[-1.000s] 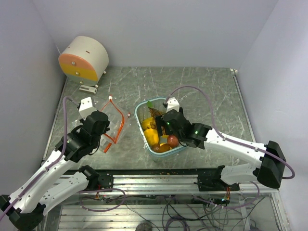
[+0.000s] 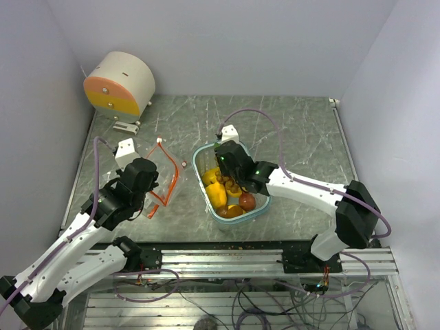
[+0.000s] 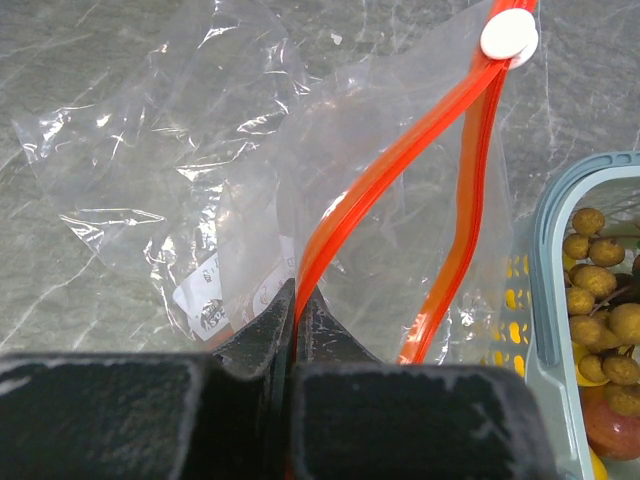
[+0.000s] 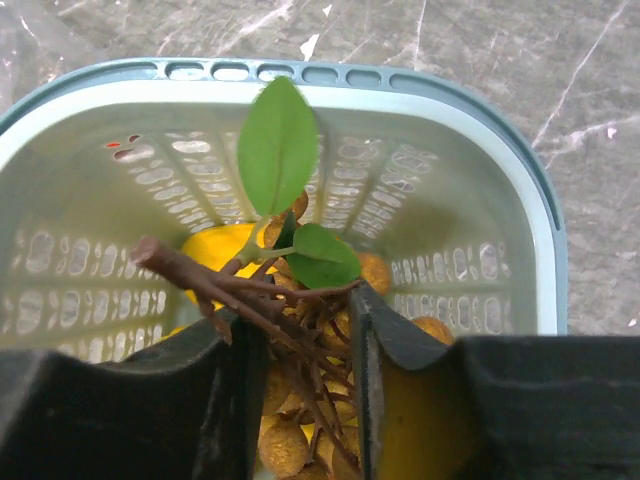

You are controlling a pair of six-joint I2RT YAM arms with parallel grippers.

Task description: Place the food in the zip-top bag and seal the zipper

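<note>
The clear zip bag (image 3: 150,150) with orange zipper (image 3: 400,150) lies open on the counter; in the left wrist view my left gripper is shut on its zipper edge. A pale blue basket (image 2: 261,210) (image 4: 500,140) holds yellow peppers (image 2: 216,195), a red fruit (image 2: 246,201) and brown longans (image 4: 283,448) on stems with green leaves (image 4: 277,140). My right gripper is over the basket at the stems, part open, with branches between its fingers.
A cream, orange and yellow cylinder-like object (image 2: 120,82) stands at the back left. The counter (image 2: 302,137) is otherwise clear at the back and right, bordered by walls.
My right arm has moved back and left, from over the basket's right part to the stems and leaves at its back. The left arm has not visibly moved.
</note>
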